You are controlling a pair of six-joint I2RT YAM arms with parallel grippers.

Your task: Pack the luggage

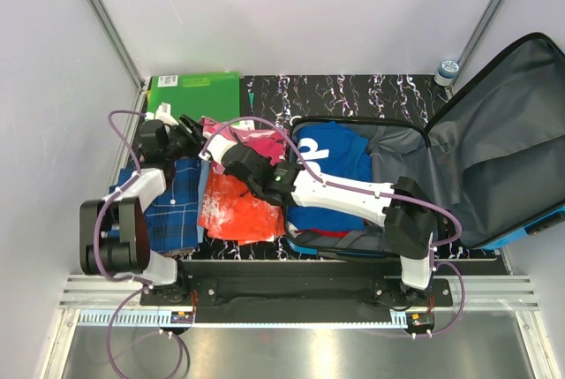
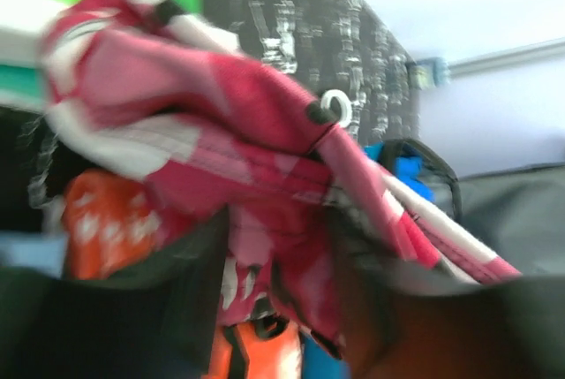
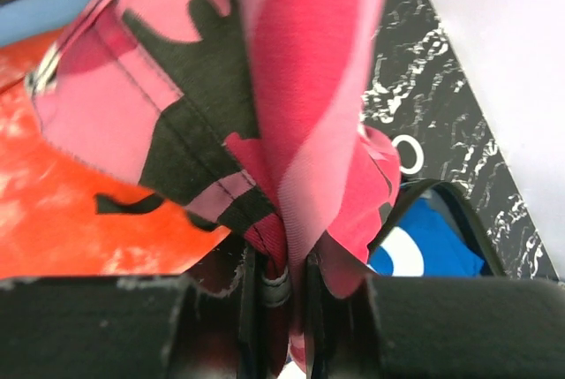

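A pink, red and black patterned cloth (image 1: 265,142) hangs bunched above an orange folded garment (image 1: 234,211). My right gripper is shut on a gathered fold of the pink cloth (image 3: 305,105), which rises and spreads above its fingers. At the cloth's left side is my left gripper (image 1: 199,135). In the left wrist view its blurred fingers (image 2: 199,260) stand apart, with pink cloth (image 2: 256,167) showing in and beyond the gap; whether they touch it is unclear. To the right lies the opened suitcase (image 1: 402,145), holding a folded blue garment (image 1: 331,158).
A blue plaid garment (image 1: 172,211) lies under the left arm. The green flat box (image 1: 203,92) is at the back left. The suitcase lid (image 1: 499,149) leans open at right, near a small round container (image 1: 448,70). My right arm crosses above the suitcase.
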